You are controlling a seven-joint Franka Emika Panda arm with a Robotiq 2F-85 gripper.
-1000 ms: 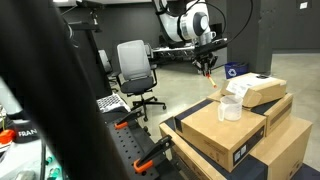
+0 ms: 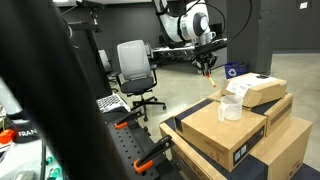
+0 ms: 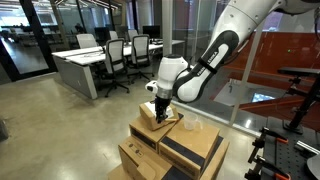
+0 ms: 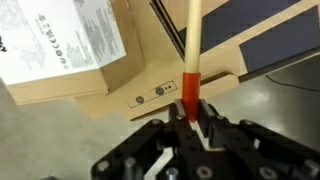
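In the wrist view, a wooden stick (image 4: 193,38) with a red end (image 4: 190,100) reaches in from the top edge. Its red end meets the dark fingers of my gripper at the bottom of the picture. They press on it. From exterior view 1, the slim stick (image 2: 210,78) shows over the cardboard boxes, its reddish part uppermost, in front of open floor. My gripper is dark and holds the stick above the boxes in the exterior views.
A clear, white-looking pitcher (image 2: 231,107) stands on a cardboard box (image 2: 213,129). Another box (image 2: 256,91) lies behind it. My white robot arm hangs close behind the boxes in exterior view 1. Open floor (image 3: 70,135) lies to their left in exterior view 2.
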